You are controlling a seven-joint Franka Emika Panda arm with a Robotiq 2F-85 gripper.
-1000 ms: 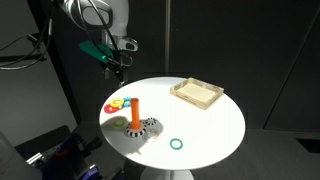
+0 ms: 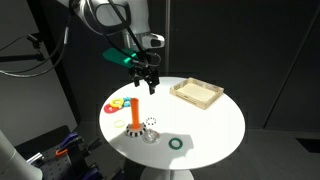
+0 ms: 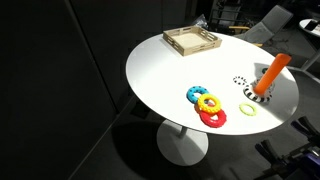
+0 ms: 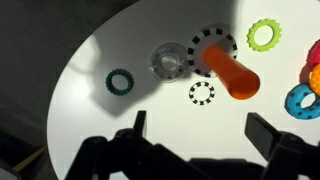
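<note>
Above the white round table hangs my gripper, its dark fingers wide apart and nothing between them. An orange post stands upright on a base with a black-and-white edge, ahead of the fingers in the wrist view. Left of it lie a clear ring and a dark green ring. A small black-and-white ring is just below the base. To the right lies a yellow-green ring. Blue, yellow and red rings are bunched together, overlapping. No ring visibly encircles the post.
A shallow wooden box rests at the table's back, apart from the rings. Bare tabletop spreads between it and the dark green ring. The post is the tallest thing on the table.
My arm has swung to the right in exterior view 1, from beyond the table's left side to over the table. The gripper now hangs behind the post there. The post stands where it was.
</note>
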